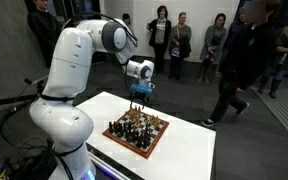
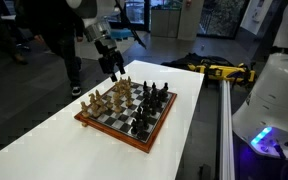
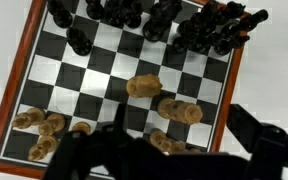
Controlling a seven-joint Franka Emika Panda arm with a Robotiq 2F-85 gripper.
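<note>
A chessboard (image 1: 117, 143) with a brown frame lies on the white table, bearing dark and light-brown pieces. Above it, toward the light-piece side, hangs my gripper, its fingers wide apart and nothing held. In the wrist view, a light piece (image 3: 144, 86) stands near the board's middle, and a second light piece (image 3: 181, 110) is close beside it, between and beyond the fingers. Dark pieces (image 3: 160, 20) crowd the far side of that view. More light pieces (image 3: 44, 146) stand at lower left. The fingers hide part of the near rows.
The white table (image 1: 187, 145) is clear to the right of the board in the first exterior view. Several people (image 1: 180, 38) stand behind, and one person in dark clothes (image 1: 247, 65) is at the right, away from the table.
</note>
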